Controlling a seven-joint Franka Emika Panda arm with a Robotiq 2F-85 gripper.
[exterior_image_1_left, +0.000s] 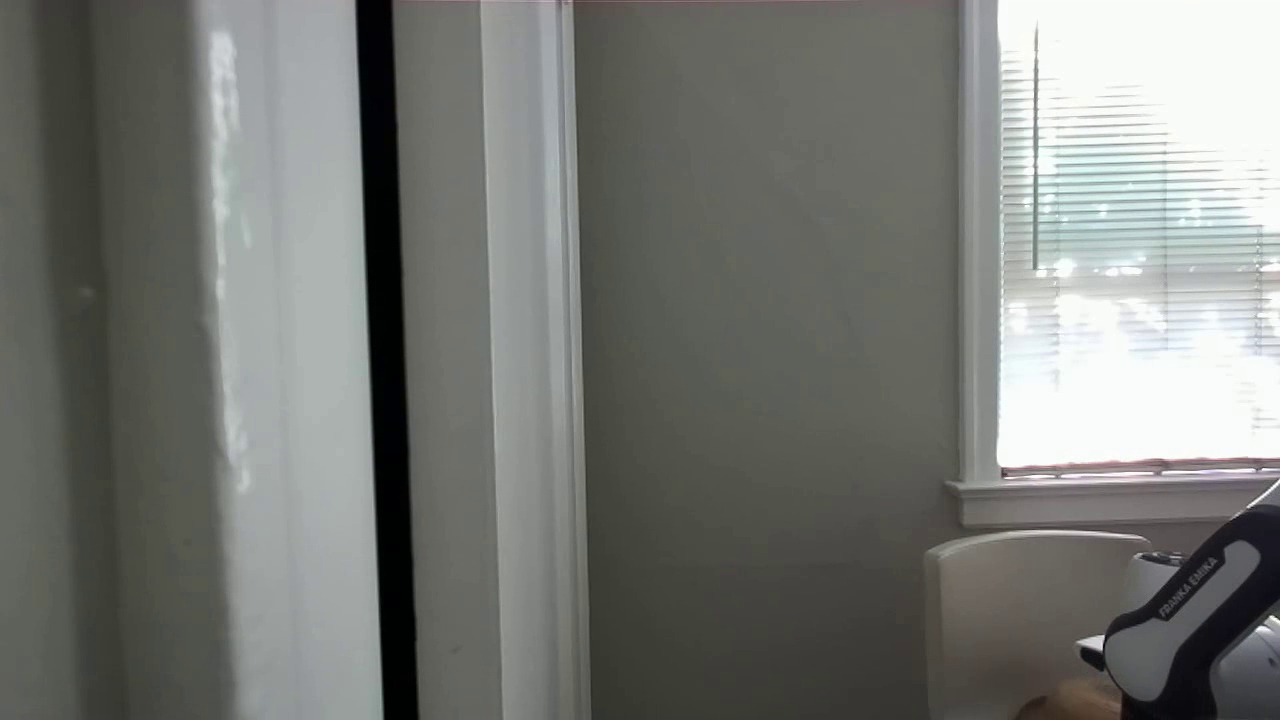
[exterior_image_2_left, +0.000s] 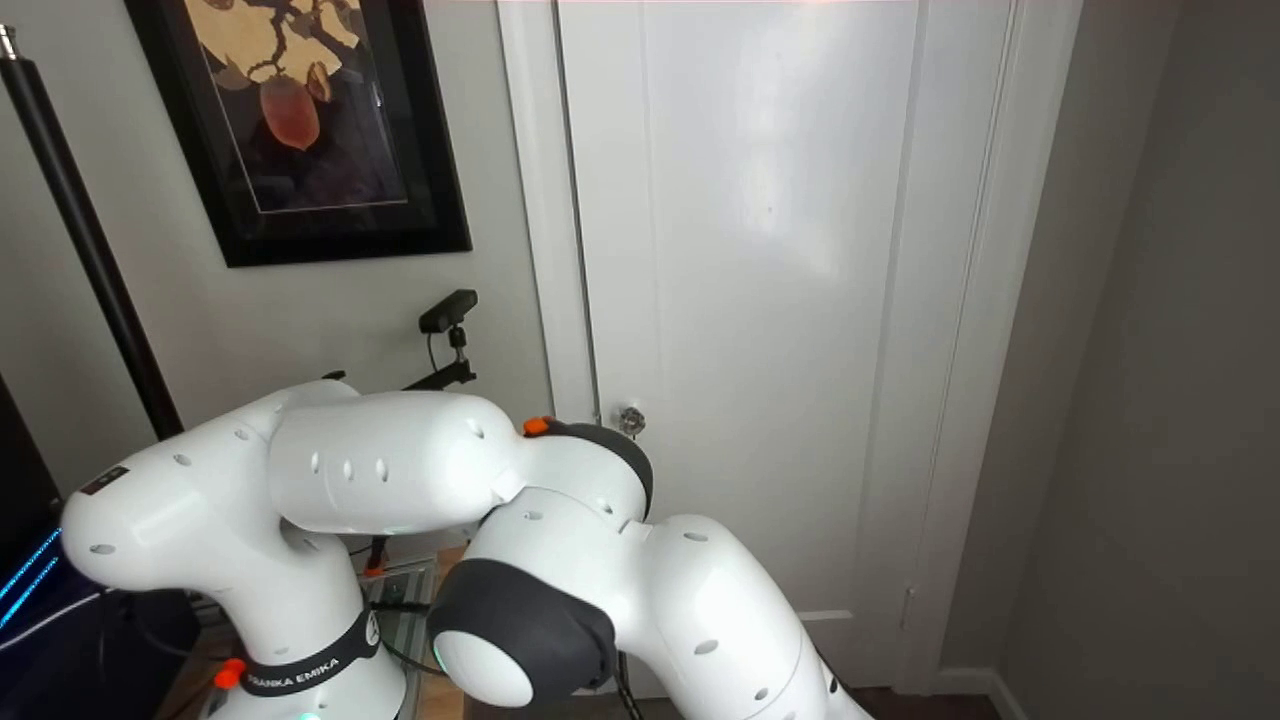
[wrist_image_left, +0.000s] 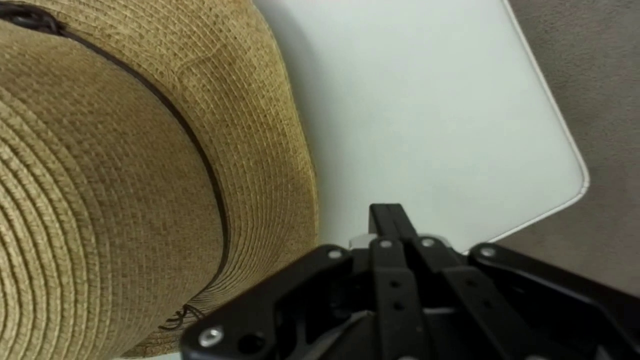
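Note:
In the wrist view a tan woven straw hat (wrist_image_left: 252, 150) with a dark cord round its crown fills the left side. It rests on a white flat surface (wrist_image_left: 438, 108). My gripper is shut, its black fingertips pressed together with nothing between them. It stands to the right of the hat's brim, with white surface showing between brim and tips. Low at the right edge of exterior view 1, part of the arm (exterior_image_1_left: 1188, 612) shows beside a sliver of something tan. Exterior view 2 shows the arm's upper links but neither the hat nor the fingers.
A pale chair back (exterior_image_1_left: 1020, 612) stands under the window. Behind the arm are a closed white door (exterior_image_2_left: 744, 300) and a framed picture (exterior_image_2_left: 420, 180). Grey-brown floor (wrist_image_left: 588, 78) lies past the white surface's rounded corner. Right of the brim, that surface is bare.

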